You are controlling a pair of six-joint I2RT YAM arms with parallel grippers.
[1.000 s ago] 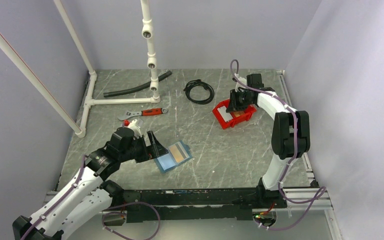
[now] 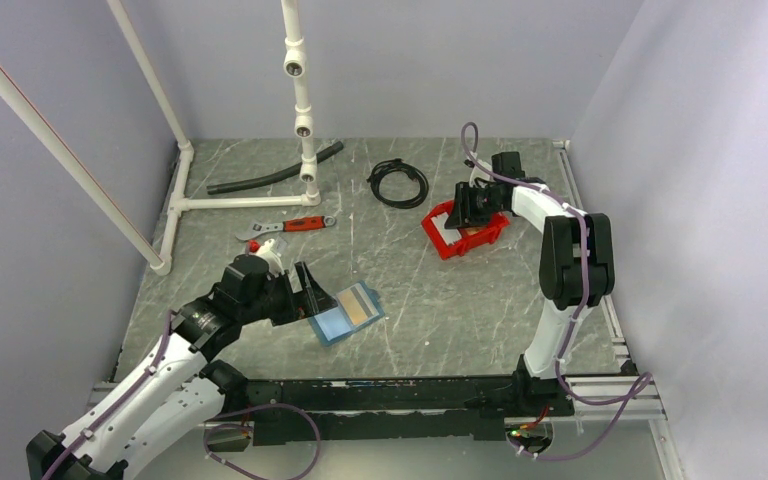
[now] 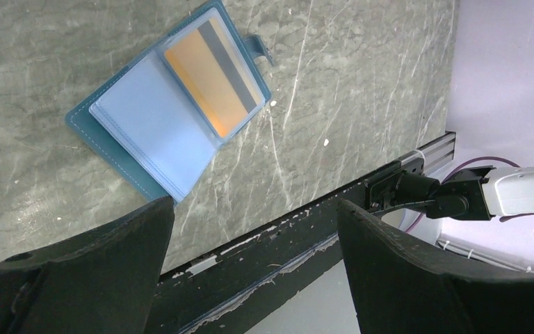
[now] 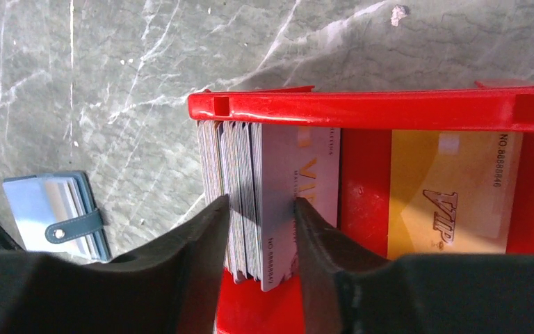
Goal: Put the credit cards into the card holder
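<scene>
The blue card holder (image 2: 347, 314) lies unfolded on the table, one yellow-orange card (image 3: 212, 82) in its clear sleeve and its pale blue flap bare. Above and beside it my left gripper is open and empty. At the right, a red tray (image 2: 484, 236) holds a stack of pale cards (image 4: 240, 167) on edge, a tilted silver card (image 4: 278, 202) at the stack's right side, and a yellow VIP card (image 4: 452, 188) lying flat. My right gripper is partly open over the tray, its fingertips around the right part of the stack and the silver card.
An orange-handled wrench (image 2: 290, 226), a coiled black cable (image 2: 398, 183) and a dark tube (image 2: 275, 174) lie toward the back. White pipes (image 2: 250, 201) stand at the back left. Between holder and tray the table is clear.
The red tray has shifted slightly left. The left arm and card holder have stayed put.
</scene>
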